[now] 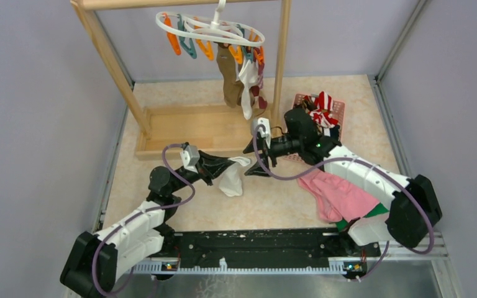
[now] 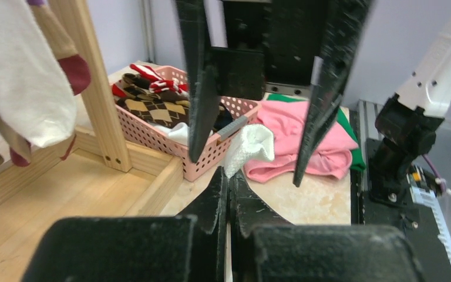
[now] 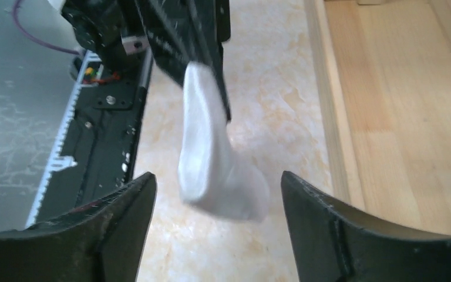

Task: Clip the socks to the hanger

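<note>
A white sock (image 1: 231,181) hangs from my left gripper (image 1: 231,162), which is shut on its upper end. In the left wrist view a fold of the sock (image 2: 249,148) sticks up past the fingertips. My right gripper (image 1: 246,162) stands open just right of the sock, and in the right wrist view the sock (image 3: 223,176) lies between its spread fingers without being gripped. The round white hanger (image 1: 210,29) is above the far side, with orange and teal clips. Tan, white and dark red socks (image 1: 228,74) hang at its right part.
A wooden rack with a shallow tray (image 1: 186,128) stands under the hanger. At the back right is a pink basket (image 1: 339,112) of socks; a pink cloth (image 1: 341,194) lies in front of it. Table at front centre is bare.
</note>
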